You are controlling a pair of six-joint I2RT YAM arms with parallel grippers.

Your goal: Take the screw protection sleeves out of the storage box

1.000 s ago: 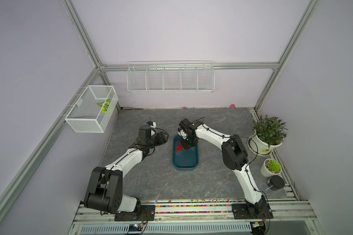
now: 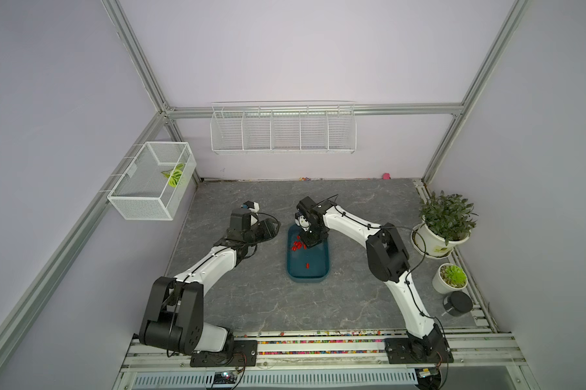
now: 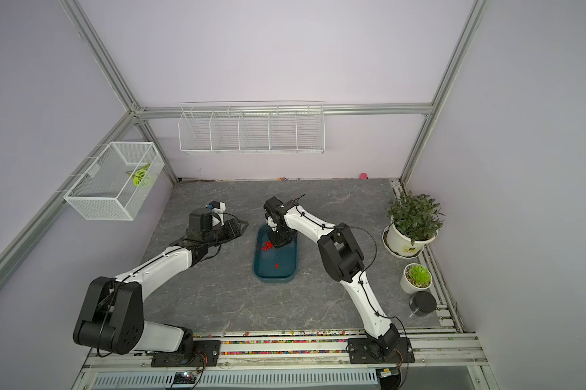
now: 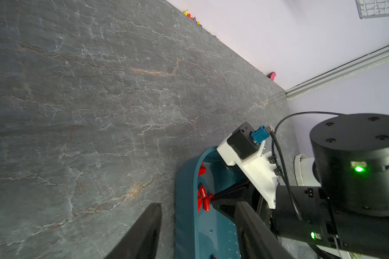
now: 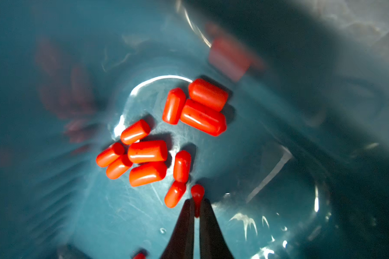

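Note:
Inside the dark teal storage box (image 2: 315, 278) lie several red screw protection sleeves (image 5: 147, 151), mostly grouped at its far end. My right gripper reaches down into the box and is shut on one small sleeve (image 5: 197, 190), whose rounded end sticks out past the fingertips. Two small sleeves (image 5: 182, 166) lie just left of it, and a cluster of three (image 5: 203, 116) sits farther up against the wall. A lone sleeve (image 2: 307, 265) rests toward the box's near end. My left gripper hangs open left of the box, nothing between its fingers.
Bare grey table (image 2: 253, 299) surrounds the box on the left and in front. Potted plants (image 2: 446, 224) and a dark cup (image 2: 458, 303) stand along the right edge. White wire baskets (image 2: 283, 130) hang on the back and left walls.
The right arm has shifted slightly; the left arm has stayed still.

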